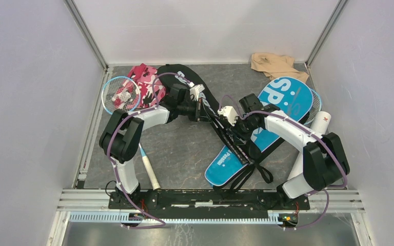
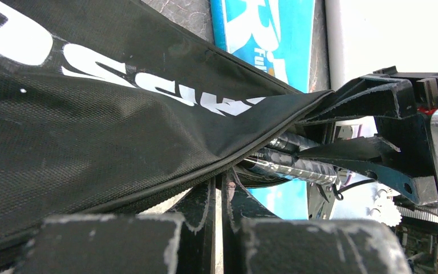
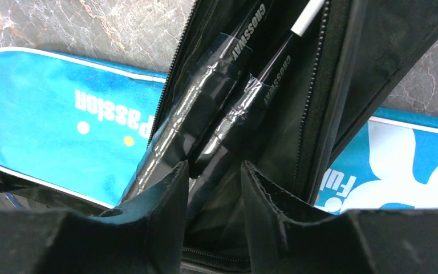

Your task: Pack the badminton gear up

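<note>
A black racket bag (image 1: 213,102) with white lettering lies diagonally across the floor, its zip side spread apart. Two dark, tape-wrapped racket handles marked CROSSWAY, the left handle (image 3: 191,108) and the right handle (image 3: 242,111), rest inside the opening. My left gripper is shut on the bag's zip edge (image 2: 197,174) and holds it raised. Over the opening, my right gripper stands part open, its left finger (image 3: 174,191) in front of the handles. In the left wrist view its fingers (image 2: 348,149) reach to the bag edge and handles. Whether they touch is unclear.
A blue racket cover (image 1: 292,97) lies crosswise under the bag. At the left are a racket head (image 1: 121,95) over a red patterned cloth (image 1: 149,77) and a pale handle (image 1: 151,174). A white tube (image 1: 320,123) and tan cloth (image 1: 279,64) lie right; bare floor (image 1: 177,159) shows centre-left.
</note>
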